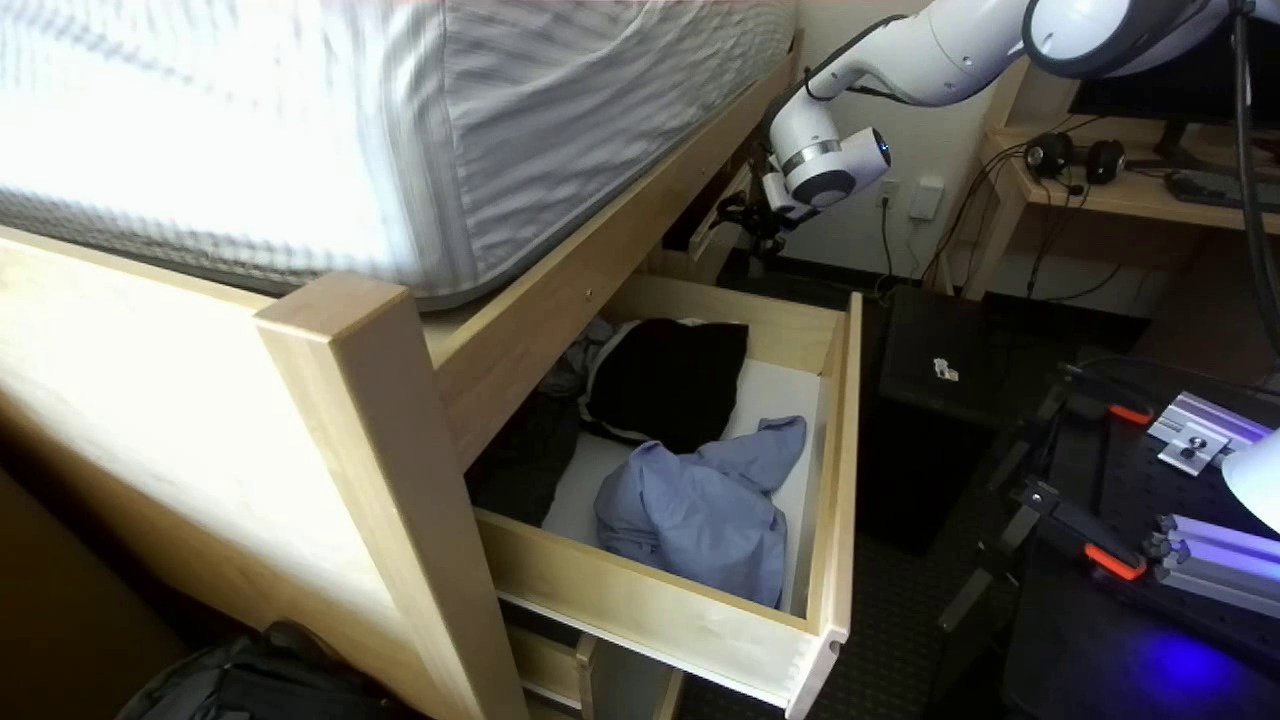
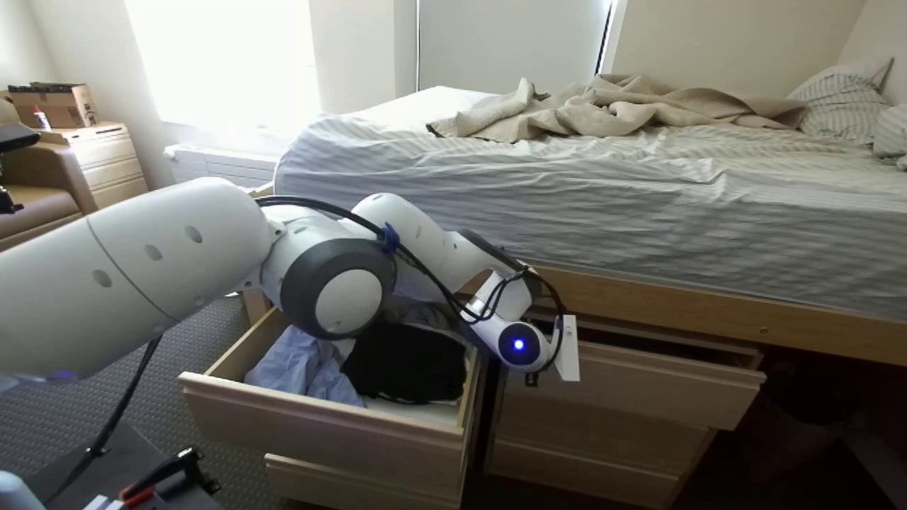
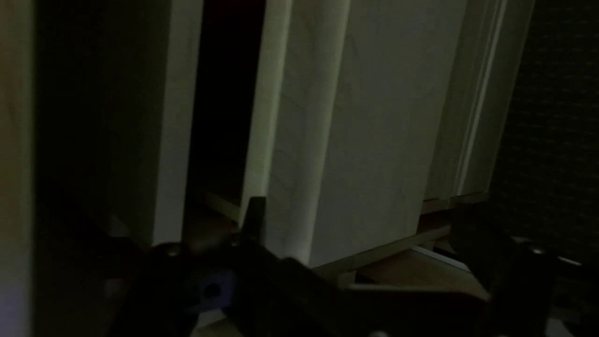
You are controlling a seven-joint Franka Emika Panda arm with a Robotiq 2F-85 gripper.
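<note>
In the second exterior view, the right-hand drawer (image 2: 629, 382) stands slightly out, with a dark gap above its front. My gripper (image 1: 758, 228) is by this drawer's upper edge in the first exterior view. The dark wrist view shows the gripper's fingers (image 3: 255, 219) spread apart, one at the drawer front's (image 3: 382, 140) top edge and the other far to the right. The fingers look open; whether either finger touches the wood cannot be told. The left-hand drawer (image 1: 846, 480) is pulled far out, holding a blue-grey cloth (image 1: 702, 510) and a black cloth (image 1: 666, 382).
Above the drawers runs the wooden bed rail (image 1: 588, 294), with a striped mattress (image 2: 544, 204) on it. A black table with clamps (image 1: 1098, 552) stands at the right of the first exterior view. Dark carpet (image 2: 229, 425) lies in front.
</note>
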